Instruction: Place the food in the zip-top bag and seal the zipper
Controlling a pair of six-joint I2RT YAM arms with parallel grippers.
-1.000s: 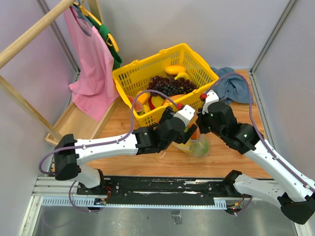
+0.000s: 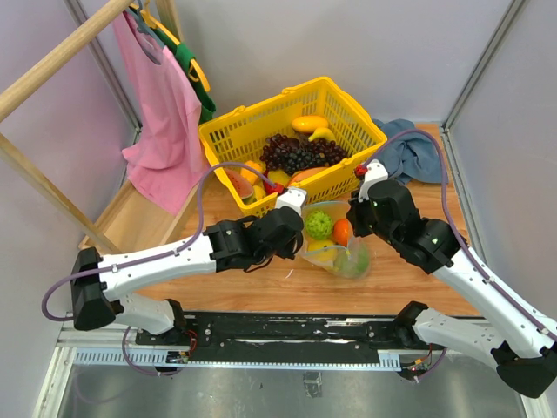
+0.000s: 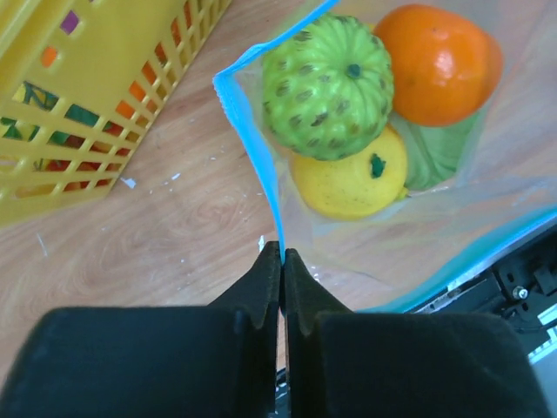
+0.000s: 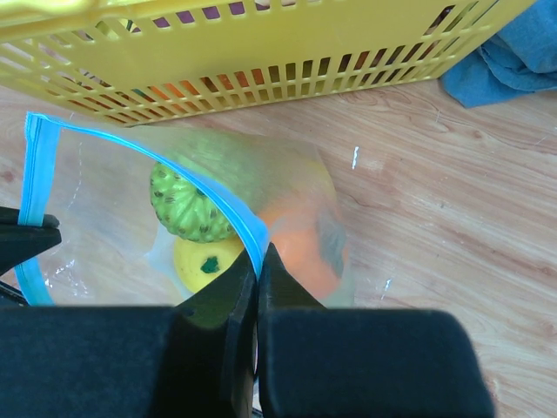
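The clear zip bag point(image 2: 352, 261) with blue zipper edges holds a green bumpy fruit point(image 3: 326, 83), an orange round fruit point(image 3: 435, 61) and a yellow fruit point(image 3: 344, 187), with more green beneath. In the left wrist view my left gripper is shut on the zipper edge of the bag's mouth. In the right wrist view my right gripper is shut on the blue zipper edge at the other side, the bag's mouth standing partly open between the two grippers.
The yellow basket point(image 2: 235, 132) of fruit and grapes stands just behind the bag. A blue cloth point(image 2: 409, 157) lies at the back right, clothes hang on a wooden rack at the left, and bare wood is clear at the front and right.
My left arm has moved leftward from over the bag, turning, so more of the bag's contents show in the top view. The right arm has stayed still.
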